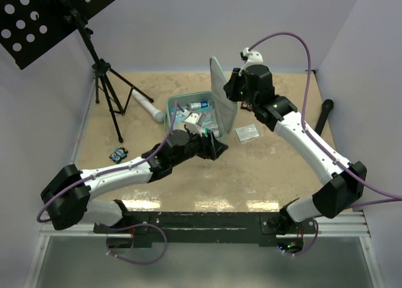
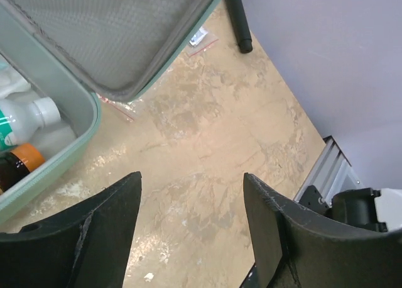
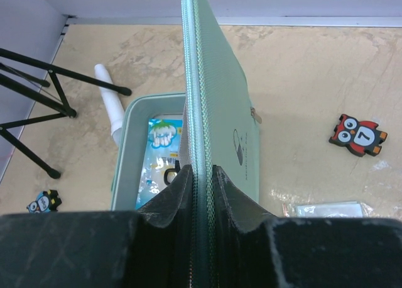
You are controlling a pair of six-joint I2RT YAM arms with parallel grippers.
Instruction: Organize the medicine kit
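The green medicine case [image 1: 171, 104] stands near the back of the table with its lid [image 1: 224, 102] raised upright. My right gripper is shut on the lid's edge [image 3: 198, 93], one finger on each side. In front of the case, over its near right part, hovers my left gripper [image 1: 220, 151]; its fingers [image 2: 112, 222] are apart with nothing between them, only table showing. Inside the case are a white bottle with a green label [image 2: 24, 119], a brown bottle with an orange cap [image 2: 20, 165] and a blue packet [image 3: 161, 137]. The left arm hides much of the contents from above.
A clear packet [image 1: 247, 132] lies right of the case and a red owl figure [image 3: 358, 135] behind it. A blue owl figure [image 1: 118, 155] sits at the left, near a tripod stand [image 1: 107, 80]. Open table lies in front.
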